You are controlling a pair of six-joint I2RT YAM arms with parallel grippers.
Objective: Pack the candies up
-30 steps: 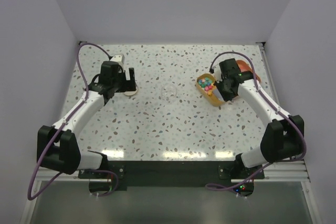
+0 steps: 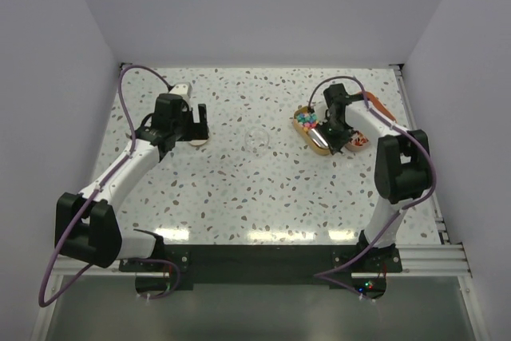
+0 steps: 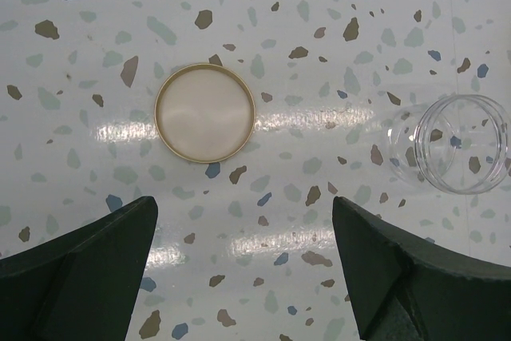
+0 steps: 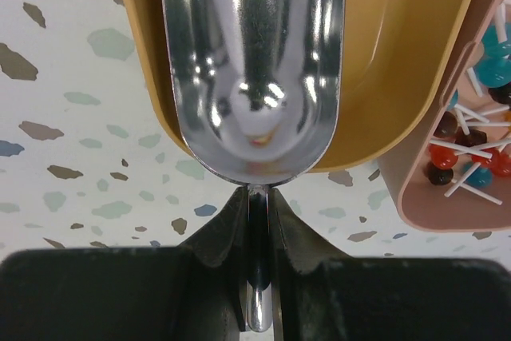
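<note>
Over the yellow box of round colourful candies [image 2: 306, 120] is my right gripper, shut on the handle of a shiny metal scoop [image 4: 255, 109]. The scoop's bowl covers much of the box [image 4: 399, 129] in the right wrist view; whether candies lie in it cannot be told. My left gripper stands open with nothing between its fingers, above the table. Past its fingertips a round lid with a gold rim [image 3: 204, 113] lies flat. A clear empty jar [image 3: 461, 143] stands to the lid's right, and in the top view the jar [image 2: 256, 140] is mid-table.
A pink box of lollipops [image 4: 479, 141] stands right beside the yellow box. An orange container [image 2: 382, 107] sits at the back right, partly behind the right arm. The table's front middle is clear.
My right arm has shifted left, with the scoop, over the yellow box, and now hides more of it. The left arm has hardly moved.
</note>
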